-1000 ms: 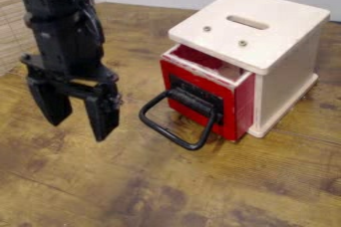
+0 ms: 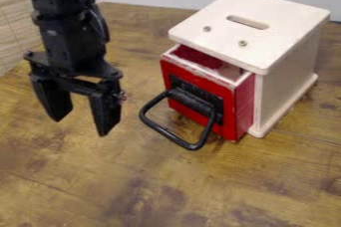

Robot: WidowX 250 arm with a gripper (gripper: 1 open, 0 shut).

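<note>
My black gripper hangs at the left, fingers pointing down and spread apart with nothing between them. To its right stands a white wooden box with a slot and two screws on top. Its red front panel juts slightly forward, showing a gap at the top, and carries a black loop handle that sticks out toward the floor, apart from the gripper.
The wooden surface is bare in front of the box and below the gripper. A pale woven mat or panel is at the far left, and a white wall runs along the back.
My gripper has shifted slightly, a little higher than a second ago. The box and its handle look unchanged.
</note>
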